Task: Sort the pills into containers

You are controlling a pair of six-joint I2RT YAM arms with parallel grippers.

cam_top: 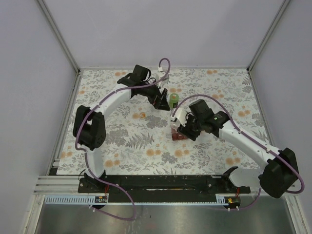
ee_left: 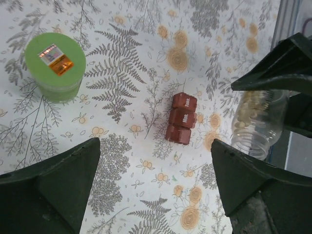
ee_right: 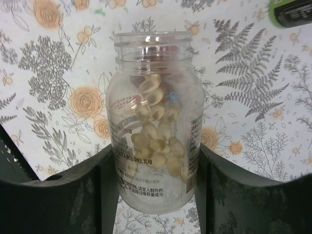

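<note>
My right gripper is shut on a clear plastic bottle [ee_right: 156,195] with printed text, its neck pointing away from the hand. Several pale yellow pills [ee_right: 158,146] lie inside, a few up near the uncapped neck. In the left wrist view the same bottle [ee_left: 256,122] is at the right edge. A dark red pill box [ee_left: 182,118] with three linked compartments lies on the table, two lids lettered; its third lid, at one end, stands open. My left gripper stands open above the table, nothing between its fingers.
A green container [ee_left: 56,68] with an orange label on top stands near the left gripper. In the top view this container [cam_top: 173,100] is behind the pill box [cam_top: 178,134]. The patterned tablecloth [cam_top: 126,156] is clear at the front and left.
</note>
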